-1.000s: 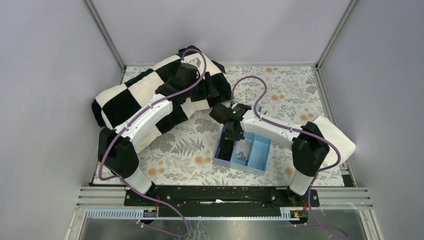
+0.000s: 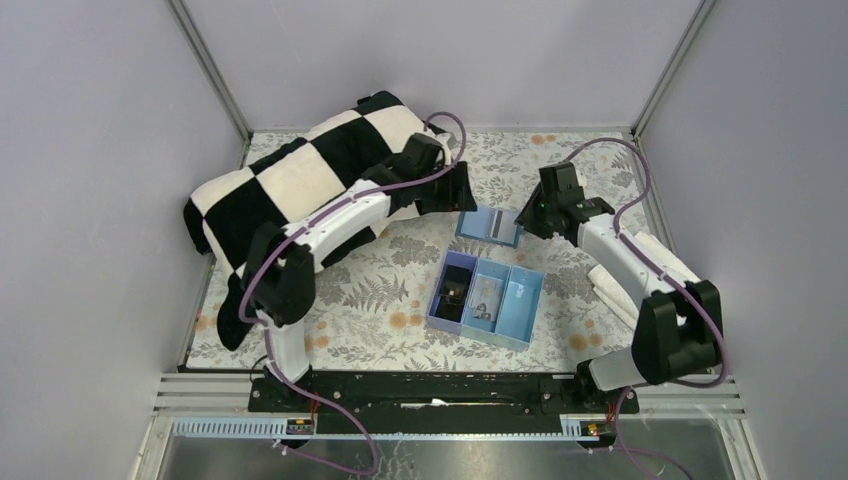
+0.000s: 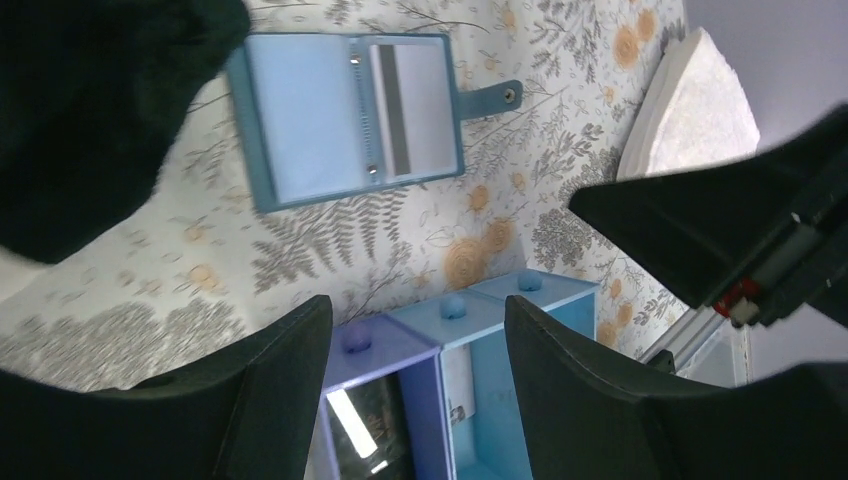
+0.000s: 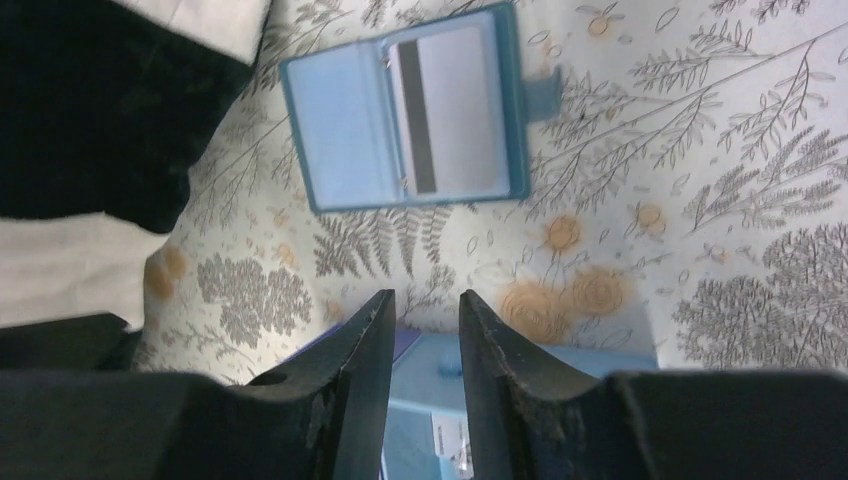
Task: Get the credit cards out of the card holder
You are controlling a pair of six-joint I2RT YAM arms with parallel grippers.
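Note:
The blue card holder (image 2: 489,225) lies unfolded on the table. Its right half holds a white card with a dark stripe (image 3: 422,105) behind a clear cover, and the left half looks empty (image 4: 340,120). My left gripper hangs near the holder's left side, its fingers apart with nothing between them. Over the holder's right end in the top view is my right gripper (image 2: 528,222), also open and empty. Just in front stands a box with three compartments (image 2: 515,343): a black card (image 2: 454,290) on the left, a pale card (image 2: 486,298) in the middle.
A black-and-white checkered cloth (image 2: 290,185) is heaped at the back left. Some folded white cloth (image 2: 618,290) lies under the right arm. Flowered table (image 2: 390,260) lies clear between the heap and the box. The box's right compartment (image 2: 521,300) is empty.
From above the box, my right arm has swung right and back to the holder's right end. The left arm has come right, toward the holder. A dark card now shows more fully in the left compartment.

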